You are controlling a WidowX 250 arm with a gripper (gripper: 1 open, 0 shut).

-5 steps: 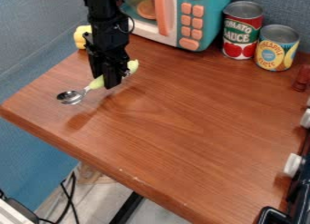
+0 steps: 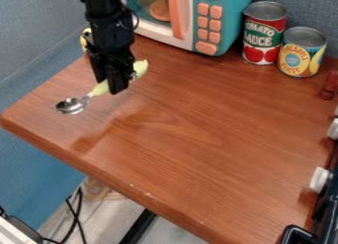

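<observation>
My black gripper (image 2: pixel 117 78) is over the left part of the wooden table, on a spoon with a pale yellow-green handle (image 2: pixel 138 67) and a metal bowl (image 2: pixel 71 106) pointing toward the front left. The gripper covers the middle of the handle; its fingers look closed around it, though they are dark and small in view.
A toy microwave (image 2: pixel 211 26), a tomato sauce can (image 2: pixel 263 38), a second can (image 2: pixel 301 55) and a small red bottle (image 2: pixel 329 86) stand along the back. A black appliance (image 2: pixel 317 208) lines the right edge. The table's middle (image 2: pixel 211 139) is clear.
The gripper and spoon have shifted slightly up and to the left over the last second.
</observation>
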